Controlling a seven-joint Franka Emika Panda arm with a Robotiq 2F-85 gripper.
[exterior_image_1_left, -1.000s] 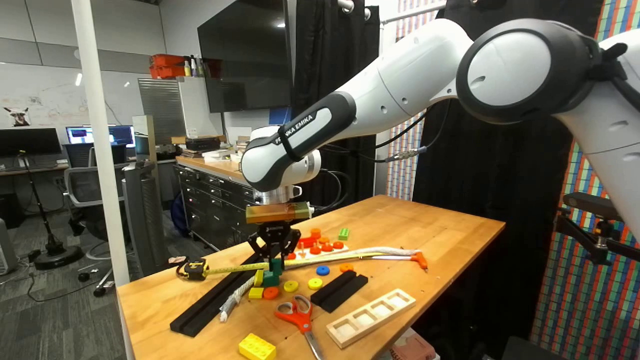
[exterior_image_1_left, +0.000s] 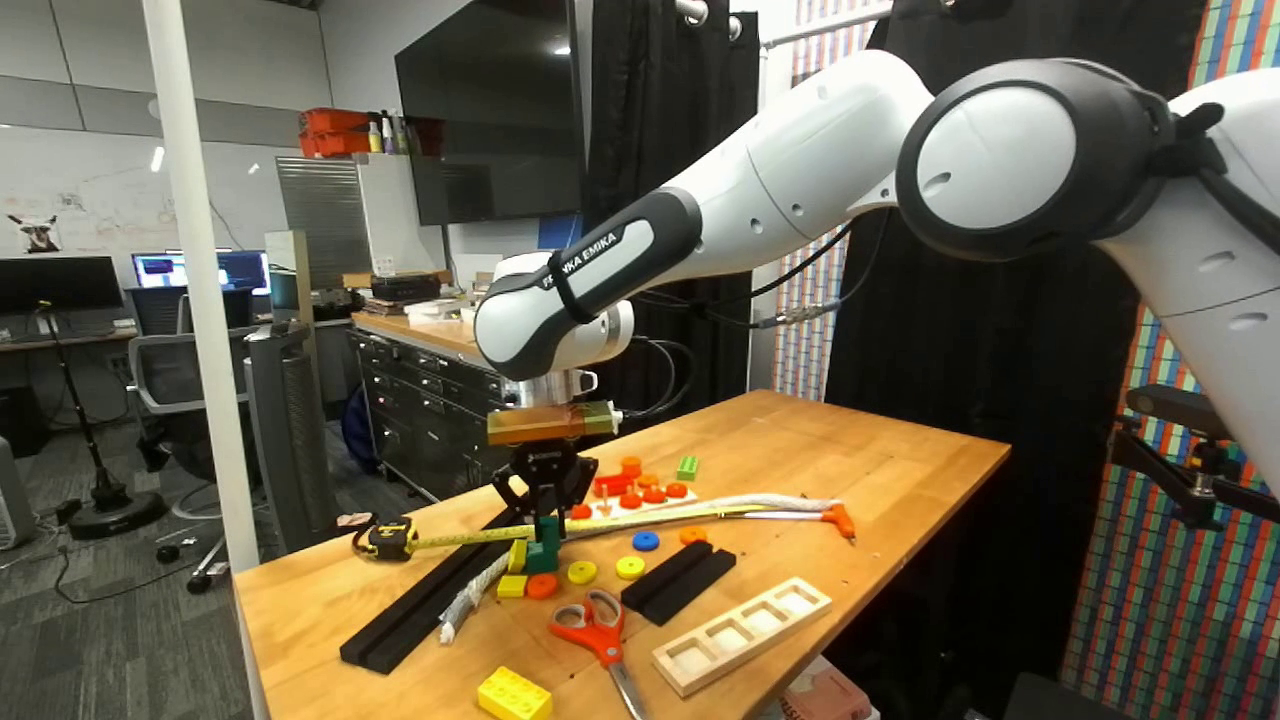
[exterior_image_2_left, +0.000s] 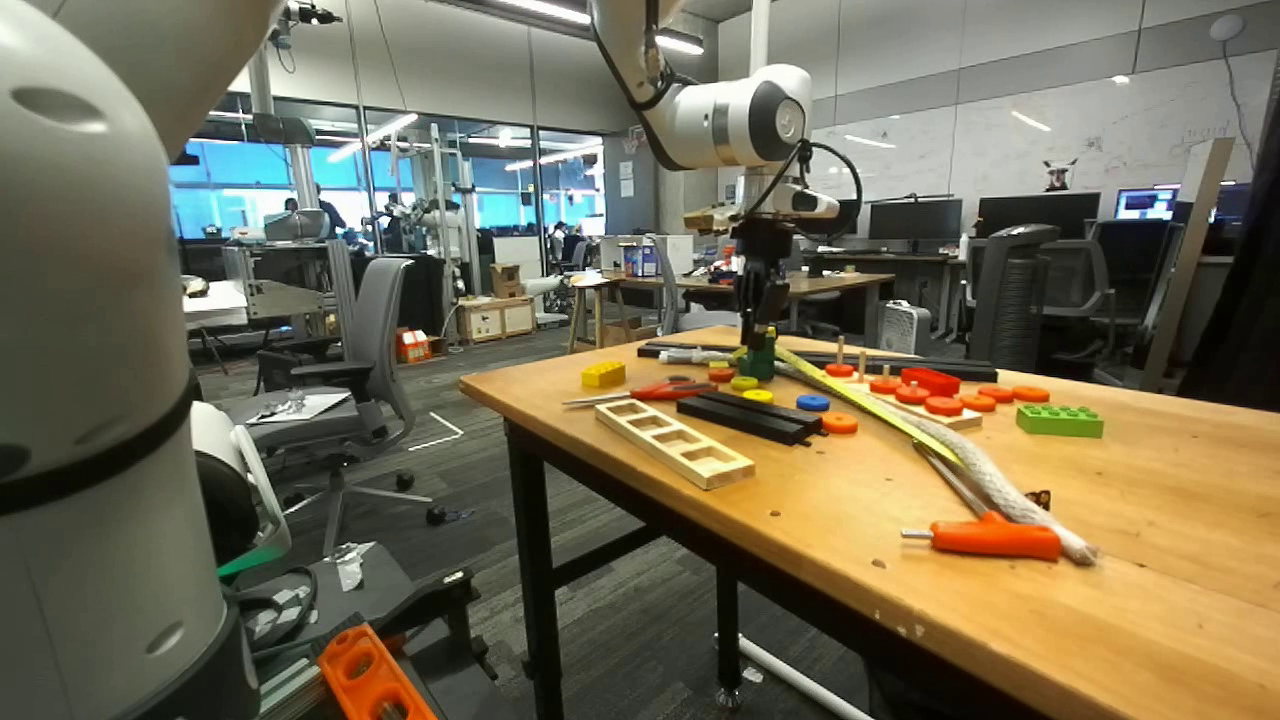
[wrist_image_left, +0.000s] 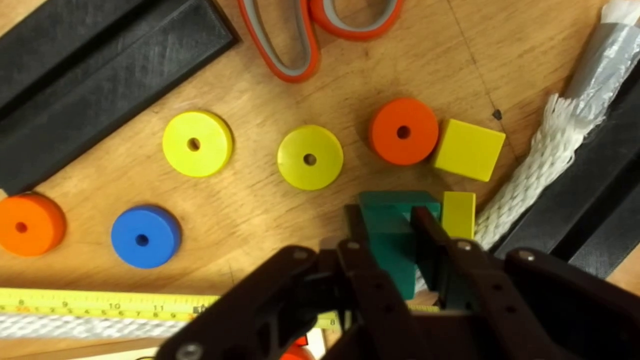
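A dark green block (wrist_image_left: 393, 246) stands on the wooden table, with my gripper shut on its upper part from both sides. In exterior view 1 the same block (exterior_image_1_left: 543, 554) is beneath the fingers, close to two yellow blocks. One yellow block (wrist_image_left: 458, 215) is just right of the green one in the wrist view; another yellow block (wrist_image_left: 470, 149) lies beside an orange disc (wrist_image_left: 405, 131). In exterior view 2 the gripper (exterior_image_2_left: 758, 330) points straight down, and the green block (exterior_image_2_left: 757, 359) shows below it.
A white rope (wrist_image_left: 540, 162) and a black channel (wrist_image_left: 576, 204) run close by on the right in the wrist view. Yellow discs (wrist_image_left: 310, 157), a blue disc (wrist_image_left: 146, 236), scissors (wrist_image_left: 300, 60) and a tape measure (wrist_image_left: 108, 303) surround the spot. The table's far right end (exterior_image_1_left: 840, 444) is clear.
The arm and gripper have shifted slightly left in exterior view 1. The loose objects on the table look unmoved.
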